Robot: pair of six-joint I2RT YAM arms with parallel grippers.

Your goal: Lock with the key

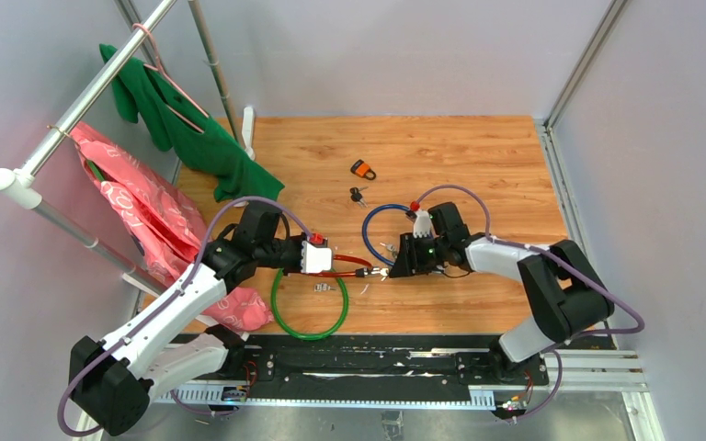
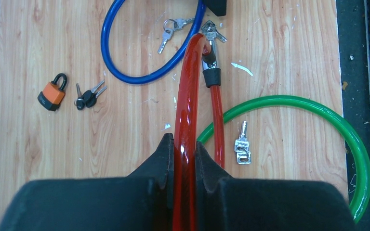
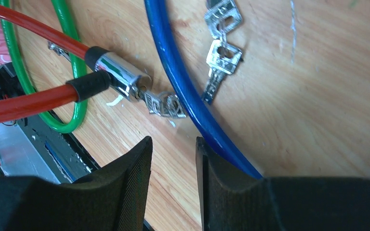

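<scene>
My left gripper is shut on the red cable lock (image 2: 189,91), holding the cable up. The lock's chrome body (image 3: 124,74) has a key bunch (image 3: 166,105) at its end, apparently inserted. My right gripper is open beside it, its fingers apart with nothing between them, just short of those keys and the blue cable. In the top view the right gripper (image 1: 404,257) sits low at the right end of the red lock.
A blue cable lock (image 2: 106,43) with loose keys (image 3: 221,62) lies close by. A green cable lock (image 2: 318,110), more keys (image 2: 243,144), an orange padlock (image 2: 52,94) and black keys (image 2: 87,98) lie around. Clothes hang at the left; the back right table is clear.
</scene>
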